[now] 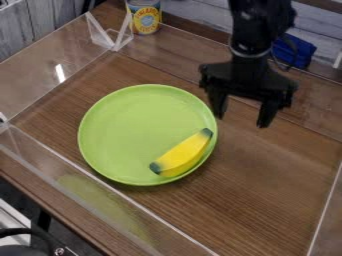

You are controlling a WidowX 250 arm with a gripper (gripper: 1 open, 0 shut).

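My black gripper (243, 108) hangs over the wooden table to the upper right of a green plate (127, 128), its fingers open and apart with nothing seen between them. A yellow banana-like object (182, 154) with dark tips lies on the lower right of the plate.
A yellow-labelled can (143, 14) stands at the back left beside a clear plastic piece. A blue object (297, 50) sits at the back right, partly behind my arm. Clear panels edge the table at left. The table's lower right is bare.
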